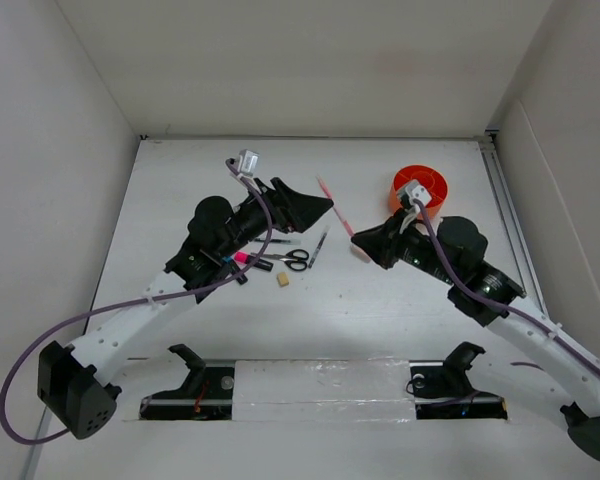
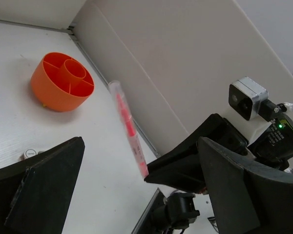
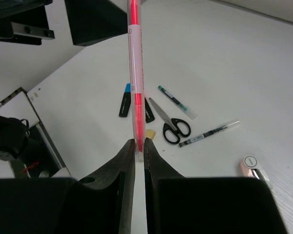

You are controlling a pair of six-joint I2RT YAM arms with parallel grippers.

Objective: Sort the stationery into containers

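Note:
A slim pen with red-pink ink (image 3: 136, 73) stands tilted upward, its lower end pinched in my right gripper. My left gripper is open, its fingers facing the pen from the left with a gap between. The orange divided container (image 2: 58, 90) is behind the right arm and looks empty in the left wrist view. On the table lie black-handled scissors (image 3: 172, 127), a dark pen (image 3: 207, 133), a green-capped pen (image 3: 176, 100), a blue-ended marker (image 3: 125, 102) and a pink-ended marker (image 1: 252, 261).
A small tan block (image 1: 283, 279) lies by the scissors. A pinkish, clear-wrapped item (image 3: 253, 168) sits on the table beneath the right gripper. The table's far middle and front middle are bare.

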